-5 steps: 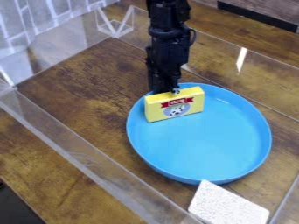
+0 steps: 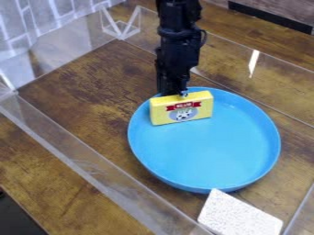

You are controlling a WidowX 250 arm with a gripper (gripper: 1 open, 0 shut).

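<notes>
A yellow box (image 2: pixel 182 107) with a red label and a cartoon face stands on its side at the back left of a round blue plate (image 2: pixel 208 151). The black gripper (image 2: pixel 172 87) reaches down from the top to the box's rear top edge. Its fingertips are partly hidden by the box, and I cannot tell whether it is open or shut on the box.
A white speckled block (image 2: pixel 240 214) lies at the front right, beyond the plate. Clear plastic walls edge the wooden surface (image 2: pixel 80 83) on the left. Bare wood is free left of the plate and at the back right.
The plate and box have shifted slightly to the left. The gripper has moved slightly with them.
</notes>
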